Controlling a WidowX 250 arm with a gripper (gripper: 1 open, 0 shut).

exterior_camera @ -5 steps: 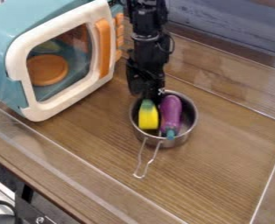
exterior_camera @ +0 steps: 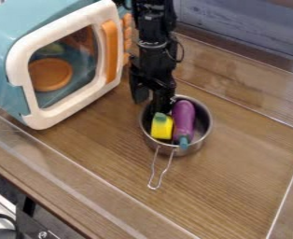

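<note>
A metal pot [exterior_camera: 199,140] with a long wire handle sits on the wooden counter, holding a yellow block with a green top [exterior_camera: 161,128] and a purple eggplant [exterior_camera: 183,119]. My black gripper [exterior_camera: 153,93] is low over the pot's back left part, its fingertips partly hidden and dark against the shadow. The detail of its jaw is hard to make out in this view.
A toy microwave [exterior_camera: 24,42] in teal and white stands at the left, an orange plate [exterior_camera: 49,73] inside. The counter [exterior_camera: 243,163] is clear to the right and front. A wall is at the back.
The yellow block and the pot's contents have shifted very slightly over the last second. The gripper stays nearly in the same place above the pot.
</note>
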